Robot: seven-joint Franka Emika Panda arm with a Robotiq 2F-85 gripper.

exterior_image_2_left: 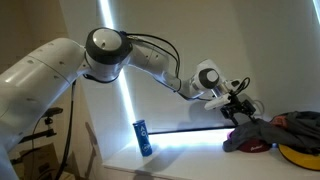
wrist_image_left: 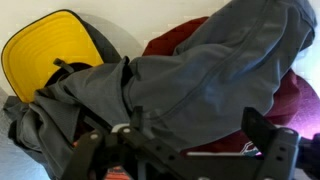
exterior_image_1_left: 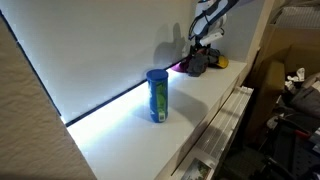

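A dark grey cloth (wrist_image_left: 190, 85) lies crumpled across a heap, filling most of the wrist view. Beneath and beside it show a dark red item (wrist_image_left: 175, 38) and a yellow round item with a black rim (wrist_image_left: 45, 50). My gripper is open over the cloth, its fingers spread at the bottom of the wrist view. In exterior view 2 the gripper (exterior_image_2_left: 238, 108) is at the left end of the grey cloth (exterior_image_2_left: 275, 132), close to it; contact cannot be made out.
A blue cylindrical can (exterior_image_1_left: 158, 95) stands upright on the white shelf (exterior_image_1_left: 130, 140), well away from the heap. Bare shelf separates them. A wall runs along the back, and a white slatted radiator lies below the shelf's front edge.
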